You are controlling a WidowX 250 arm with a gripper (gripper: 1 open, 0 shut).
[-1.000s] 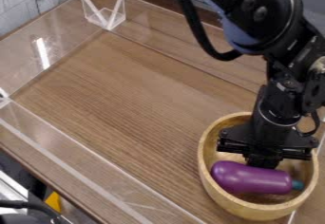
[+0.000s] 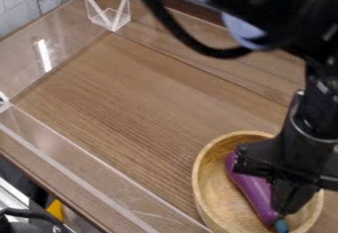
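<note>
The black gripper (image 2: 291,178) fills the lower right of the camera view, over the wooden bowl (image 2: 211,178). In the bowl lies a purple eggplant-shaped object (image 2: 251,190) with a teal tip, partly hidden behind the gripper. The fingertips are hard to make out, and nothing clearly shows held between them; the gripper looks shut.
The wooden table (image 2: 119,99) is clear across its middle and left. A clear plastic holder (image 2: 109,10) stands at the back left. Black cables cross the top right.
The gripper has come nearer and lower in view, covering more of the bowl. The purple object now lies more lengthwise, its teal tip toward the bottom.
</note>
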